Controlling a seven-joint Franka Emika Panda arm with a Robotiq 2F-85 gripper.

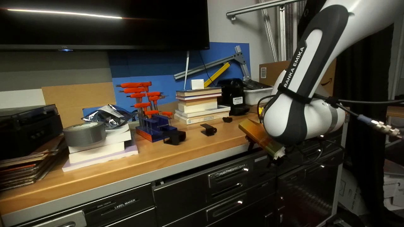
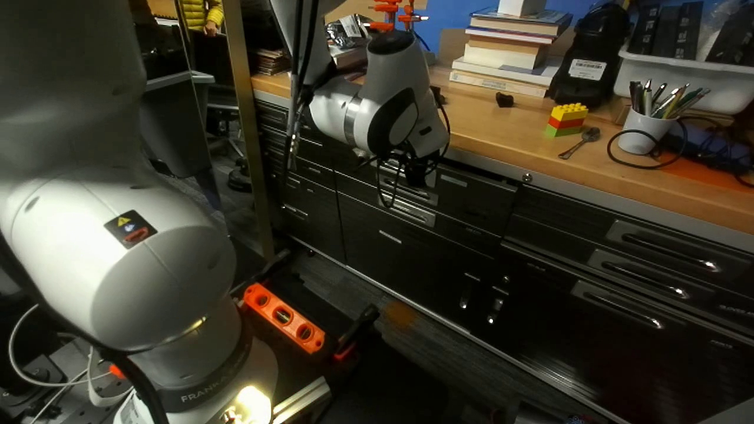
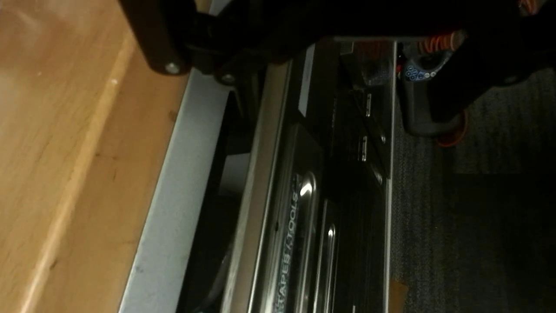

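A black drawer labelled "TAPES / TOOLS" stands slightly open under the wooden counter. Between its front edge and the counter's grey trim runs a dark gap, with something pale inside. My open gripper is at the drawer front, its fingers spread wide. In the wrist view, one dark finger overlaps the gap; whether it touches the drawer is unclear. The other side of the gripper is out over the drawer fronts and floor. Exterior view 1 shows the hand tilted, its fingers mostly hidden by darkness and the arm.
On the counter are a book stack, an orange-handled hex key stand, duct tape and small black parts. Toy bricks, a spoon and a pen cup sit farther right. Floor space lies before the drawers.
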